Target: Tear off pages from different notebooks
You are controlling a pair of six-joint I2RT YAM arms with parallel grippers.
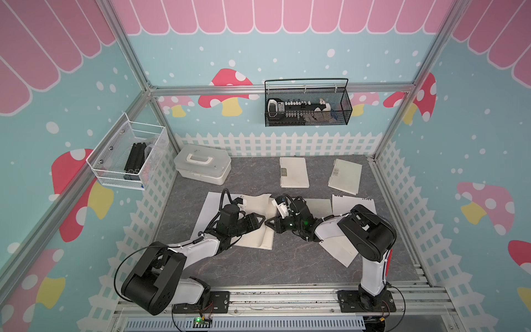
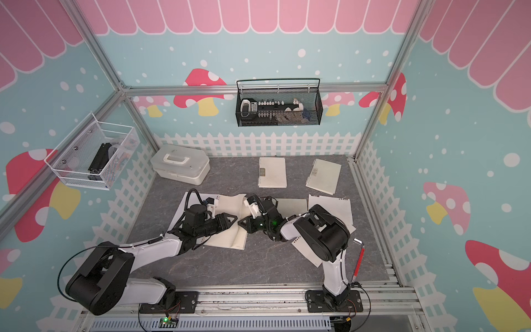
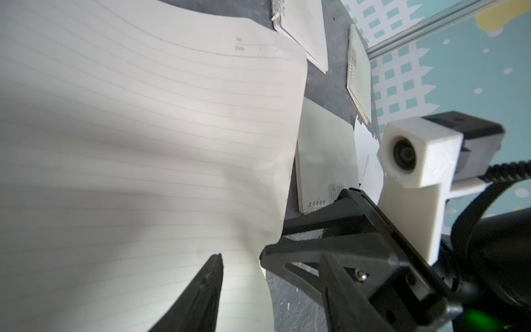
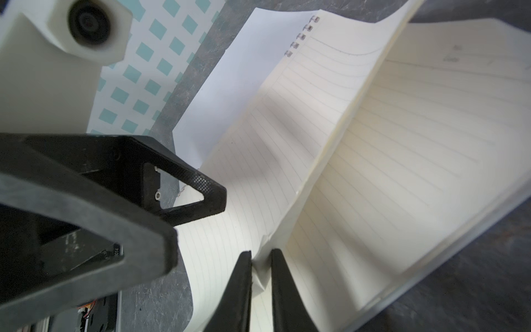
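A spiral notebook with a white cover lies opened at left centre; its lined page [image 4: 326, 72] is lifted and curled over the sheets beneath [image 4: 420, 144]. My right gripper is at the page's free edge, its fingertips slightly apart. A crumpled bit of that edge lies between them, with a narrow gap showing. My left gripper stands open in front of the same page, nothing seen clamped between its fingers. In the top left view both grippers face each other closely over the notebook, left [image 1: 261, 220] and right [image 1: 271, 222].
Two closed notebooks lie at the back, one centre [image 1: 294, 172] and one right [image 1: 345, 176]. Another notebook [image 3: 326, 155] is partly behind my right arm. Loose torn sheets [image 1: 340, 250] lie right. A grey box [image 1: 202, 166] stands back left. The front middle is clear.
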